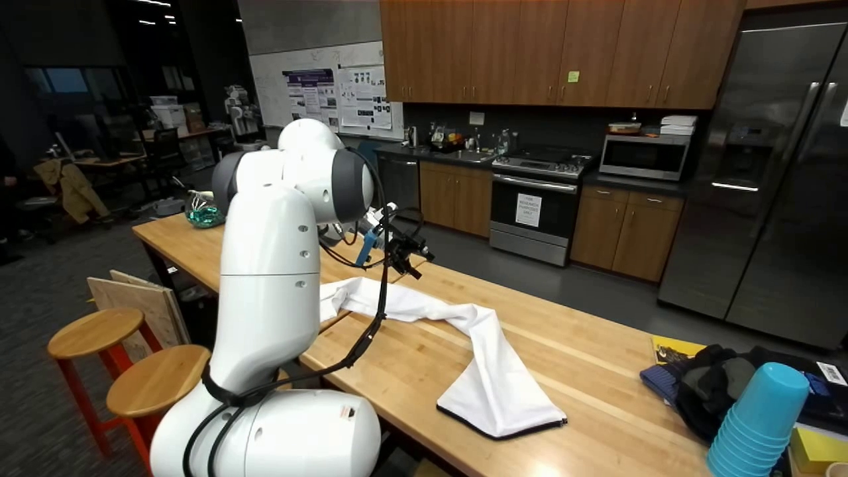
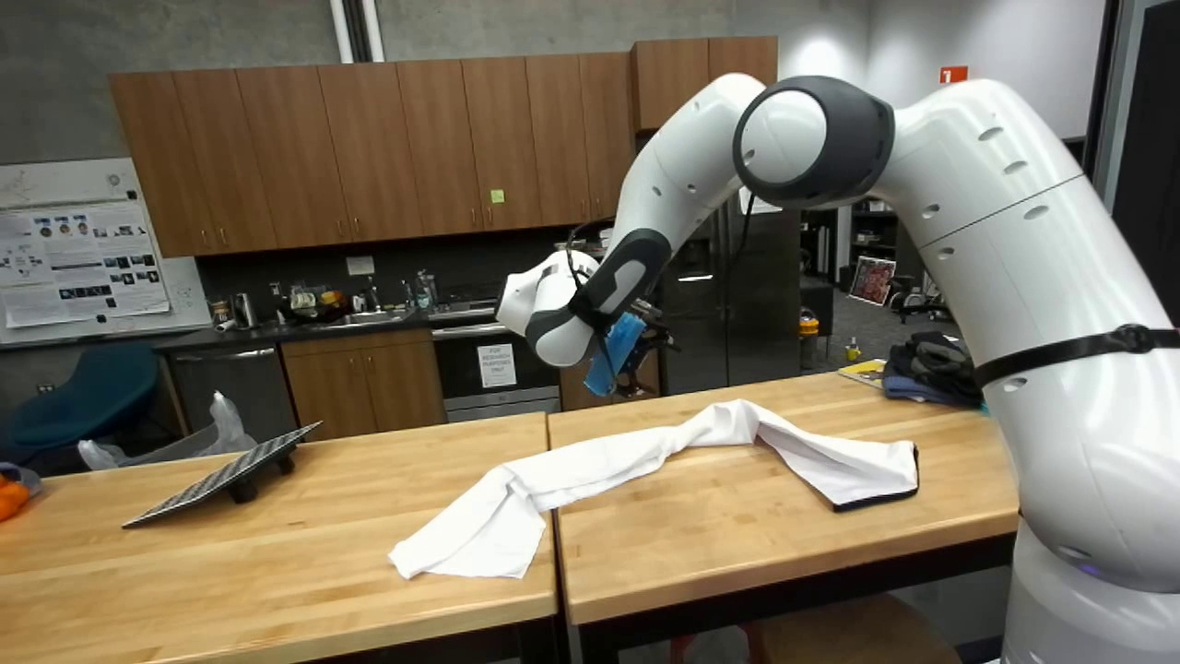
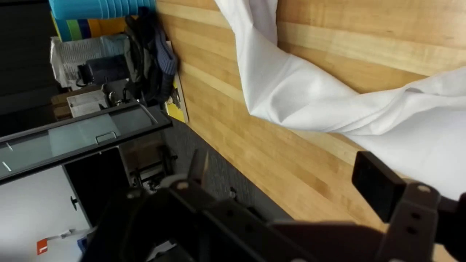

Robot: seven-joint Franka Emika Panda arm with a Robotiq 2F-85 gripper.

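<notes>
A long white cloth point(image 1: 494, 373) with a dark edge at one end lies bunched and twisted along the wooden table. In exterior view 2 the cloth point(image 2: 597, 465) crosses the seam between two tabletops. My gripper point(image 1: 424, 265) is above the far side of the table, tilted sideways, apart from the cloth. From the other side the gripper point(image 2: 650, 365) shows only in part behind its blue piece. The wrist view has the gripper open, its fingers point(image 3: 378, 185) wide apart with nothing held; the cloth point(image 3: 301, 96) passes beyond them.
Stacked blue cups point(image 1: 759, 421) and dark clothing point(image 1: 707, 385) occupy the table's right end. A tilted dark panel point(image 2: 227, 476) stands on the left tabletop. Bare wood point(image 1: 588, 350) lies to the right of the cloth.
</notes>
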